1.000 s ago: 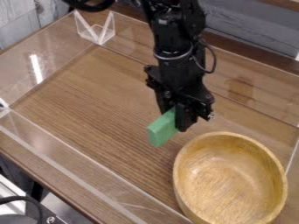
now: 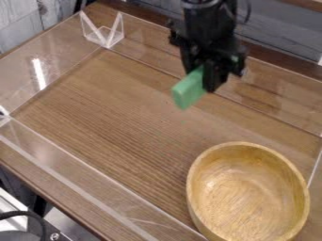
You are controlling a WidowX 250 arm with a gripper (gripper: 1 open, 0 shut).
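Observation:
My black gripper (image 2: pixel 191 66) is in the upper middle of the camera view, shut on a green object (image 2: pixel 189 88) that hangs below its fingers. The object's top is partly hidden by the gripper. It is held over the bare wooden surface (image 2: pixel 113 141).
A yellow oval bowl (image 2: pixel 247 154) sits at the lower right. A clear V-shaped item (image 2: pixel 104 28) stands at the back left, near the edge. The middle and left of the wooden surface are clear. Something dark (image 2: pixel 23 226) shows at the lower left corner.
My gripper has moved toward the back of the surface, up in the view, with the green object still in it, away from the spot beside the bowl.

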